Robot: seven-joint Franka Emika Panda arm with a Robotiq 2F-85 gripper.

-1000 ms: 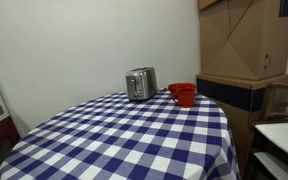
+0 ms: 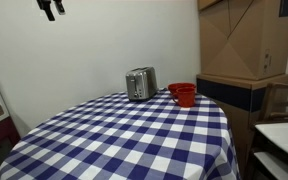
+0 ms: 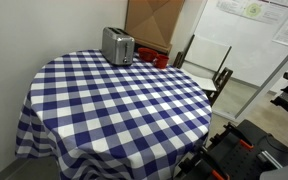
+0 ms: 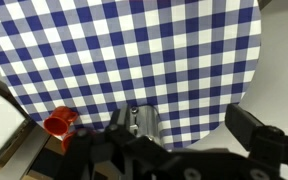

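Note:
High above the table's far left side, my gripper (image 2: 55, 14) hangs open, its two dark fingertips apart and nothing between them. Well below it stands a silver toaster (image 2: 141, 84), upright near the back of the table. A red mug (image 2: 186, 95) is to the toaster's right, with another red piece (image 2: 173, 88) just behind it. From the wrist view, the toaster (image 4: 144, 122) shows at the lower middle, partly hidden by the gripper. One red mug (image 4: 59, 121) appears at the lower left; the other red piece there is partly covered.
A blue-and-white checked cloth (image 3: 114, 100) covers the round table, its front and middle clear. Large cardboard boxes (image 2: 242, 40) stand behind the right side. White-topped wooden chairs (image 3: 206, 58) are beyond the red pieces. A white wall (image 2: 84, 45) runs behind.
My gripper has come into exterior view 1 at the top left; none of it showed about a second ago. The toaster and red pieces have not moved.

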